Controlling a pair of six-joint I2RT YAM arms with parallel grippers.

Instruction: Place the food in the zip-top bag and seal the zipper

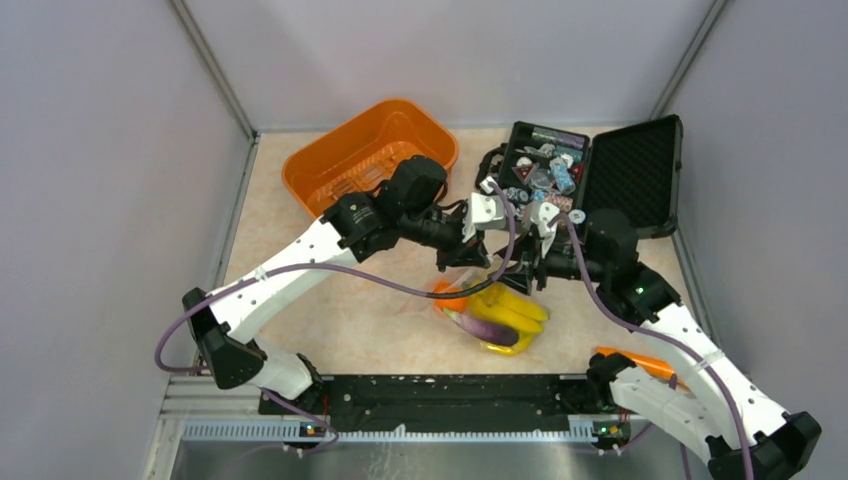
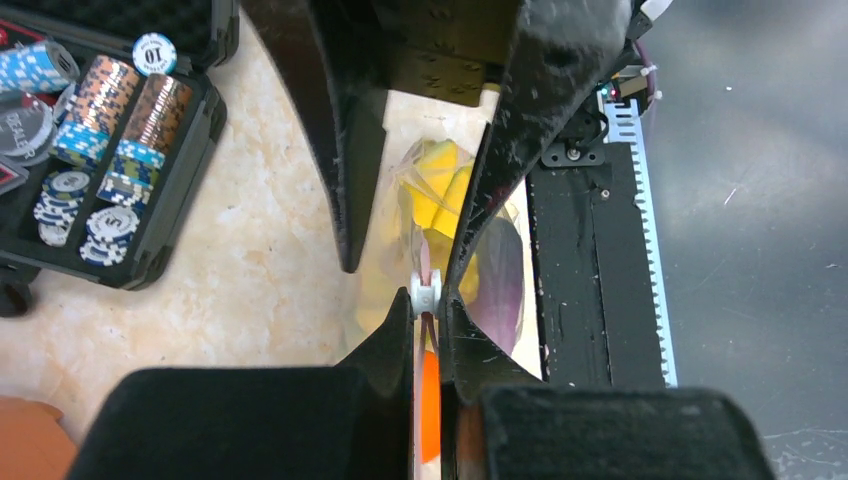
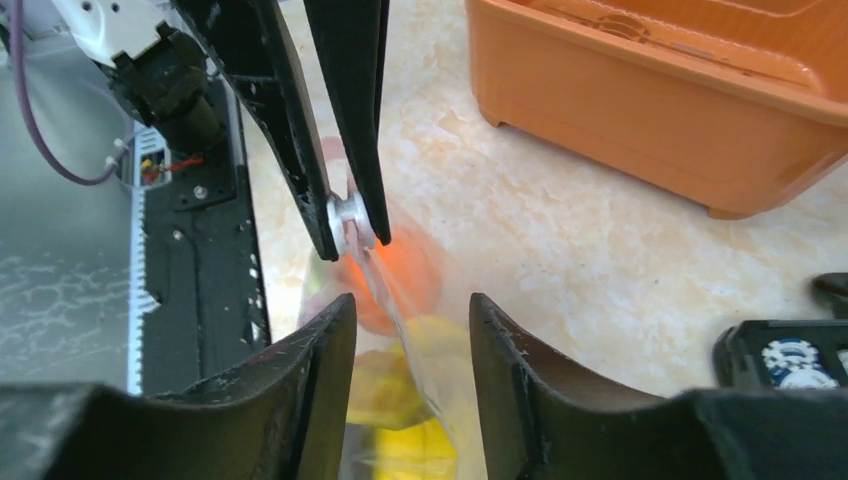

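Observation:
A clear zip bag (image 2: 372,300) holds yellow bananas (image 1: 518,308), a purple eggplant (image 1: 484,328) and an orange item (image 1: 450,296), near the front of the table. My left gripper is shut on the white zipper slider (image 3: 350,221), which sits on the bag's raised top edge. Facing it, my right gripper stands open; the zipper strip (image 3: 412,362) runs through the gap between its fingers. From the left wrist view, the right fingers (image 2: 352,195) straddle that edge just past the slider. Whether they touch the film, I cannot tell.
Behind the arms are an orange basket (image 1: 300,172) at the back left and an open black case (image 1: 632,180) of poker chips at the back right. Something orange (image 1: 640,362) lies by the right arm's base. Bare tabletop (image 1: 345,330) shows at the left front.

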